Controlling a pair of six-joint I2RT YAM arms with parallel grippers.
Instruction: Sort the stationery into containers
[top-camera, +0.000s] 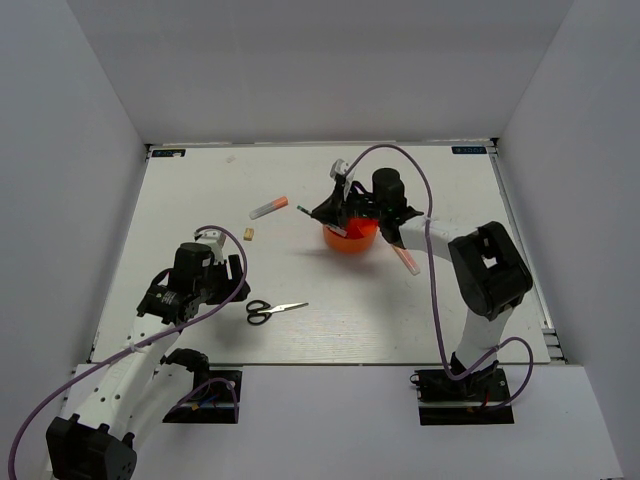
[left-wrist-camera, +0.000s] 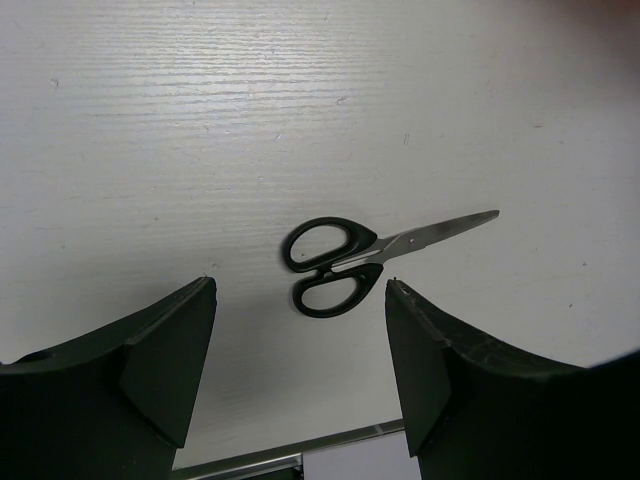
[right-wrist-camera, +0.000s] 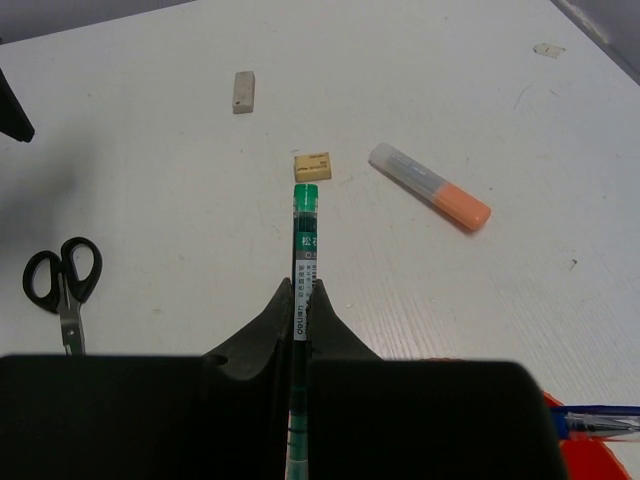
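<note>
A thin green-capped pen runs upright through the right wrist view between the fingertips of my right gripper, which is shut on it. In the top view that gripper is over the orange-red bowl, and the pen's green end sticks out to its left. Most of the bowl's inside is covered by the arm. Black-handled scissors lie on the table, beyond the open, empty fingers of my left gripper. A blue pen shows at the bowl's edge.
An orange-ended marker and a small yellowish eraser lie left of the bowl. Another eraser lies farther off. To the bowl's right is an orange-pink stick. The table's front middle is clear.
</note>
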